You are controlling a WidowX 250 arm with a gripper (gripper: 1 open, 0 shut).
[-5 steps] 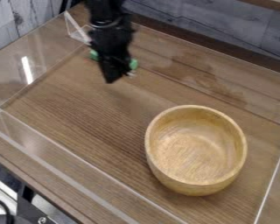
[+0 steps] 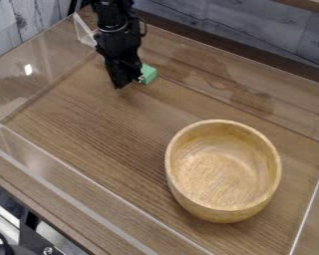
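Note:
My black gripper (image 2: 123, 75) is at the upper left, low over the wooden table (image 2: 96, 159), beside a small green object (image 2: 147, 75) that is partly behind it. I cannot tell whether its fingers are open, shut or touching the green object.
A round, empty, pale yellow bowl (image 2: 222, 169) stands at the lower right of the table. The middle and left of the tabletop are otherwise clear. The table's left edge shows at the upper left and lower left.
The gripper has moved farther back and appears lower and more upright, near the green object. The bowl stands where it was.

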